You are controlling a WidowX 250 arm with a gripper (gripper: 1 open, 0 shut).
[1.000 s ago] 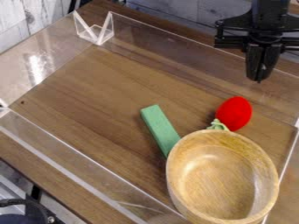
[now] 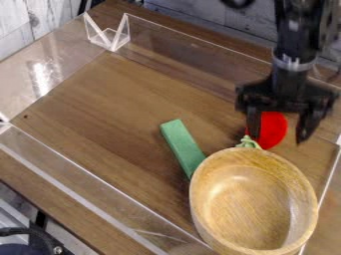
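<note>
My gripper (image 2: 277, 108), dark and motion-blurred, hangs at the right, open, its fingers spread around and just over a red object (image 2: 269, 129) with a pale green tip, which it partly hides. Whether the fingers touch it cannot be told. Just below lies a light wooden bowl (image 2: 253, 204), and a green block (image 2: 181, 147) lies to the bowl's upper left.
The wooden table (image 2: 107, 120) has clear plastic edging along its sides. Its left and middle are bare. A pale wooden wall stands behind at the back.
My gripper has come down from the upper right toward the red object. The bowl, block and red object look unmoved.
</note>
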